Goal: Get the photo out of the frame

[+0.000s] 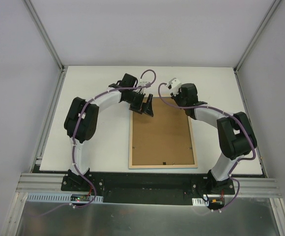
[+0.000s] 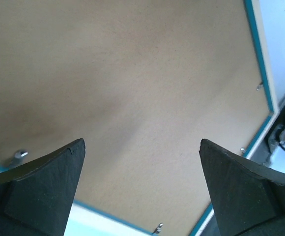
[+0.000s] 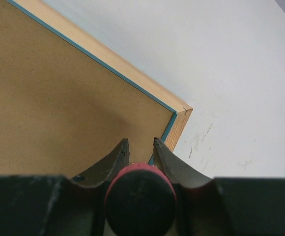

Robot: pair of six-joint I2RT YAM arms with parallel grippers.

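The picture frame lies face down, its brown backing board turned up inside a pale wooden border. The photo is hidden. Over the board's upper left part my left gripper hangs open; nothing is between its fingers. Small metal tabs show along the board's edges in the left wrist view. My right gripper, by the frame's upper right part, is shut on a black round-ended tool with a reddish rim. Its working end is hidden. At the top left corner of the right wrist view another tab shows.
White table top is bare on both sides of the frame. The frame's bottom edge lies close to the table's front edge, above a dark strip. Both arms reach in from the sides.
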